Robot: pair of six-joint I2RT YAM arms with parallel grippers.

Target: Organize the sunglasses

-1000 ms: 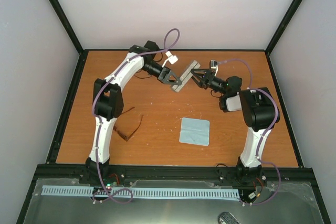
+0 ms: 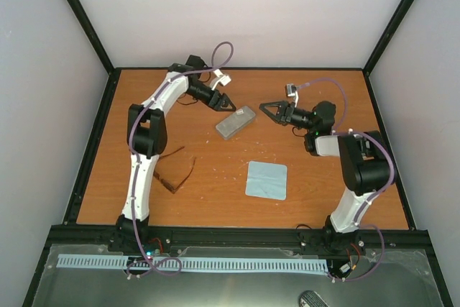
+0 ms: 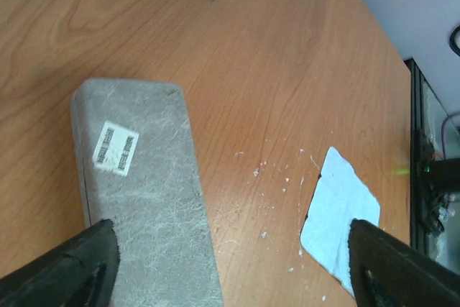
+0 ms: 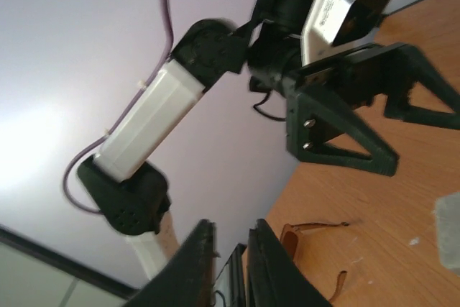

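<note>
A grey case (image 2: 236, 124) with a white label (image 3: 115, 147) lies on the table between the grippers, filling much of the left wrist view. My left gripper (image 2: 227, 104) is open just above and left of it, nothing between its fingers. My right gripper (image 2: 270, 111) is right of the case, its fingers apart and empty. The brown sunglasses (image 2: 171, 182) lie unfolded at the left front, partly behind the left arm; they also show low in the right wrist view (image 4: 291, 242). A light blue cloth (image 2: 266, 180) lies flat at the front middle.
The wooden table (image 2: 345, 206) has bare room at the front right and along the back middle. Dark rails and pale walls border it. Small white specks are scattered near the case and cloth.
The case has gone from being held raised between both grippers to lying on the table. My left gripper has drawn back left, the right slightly back from the case.
</note>
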